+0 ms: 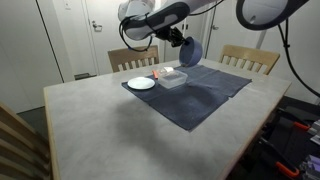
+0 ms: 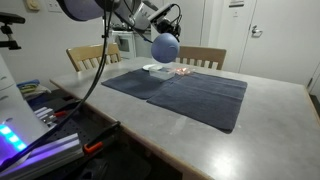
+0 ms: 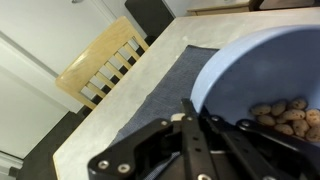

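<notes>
A blue-grey bowl (image 1: 191, 53) hangs in the air above the table, tipped well over on its side, with my gripper shut on its rim. In the wrist view, several brown potato-like pieces (image 3: 290, 118) lie inside the bowl, against its lower wall. Below and to the left of the bowl in exterior view 1, a clear plastic container (image 1: 172, 79) stands on a dark cloth. Exterior view 2 shows the bowl (image 2: 165, 47) from its rounded underside, and the fingertips are hidden there.
A white plate (image 1: 141, 83) lies left of the container, on the dark cloth (image 1: 190, 105). Small orange and white items (image 1: 160, 72) sit behind the container. Wooden chairs (image 1: 249, 60) border the table, whose near left part is bare.
</notes>
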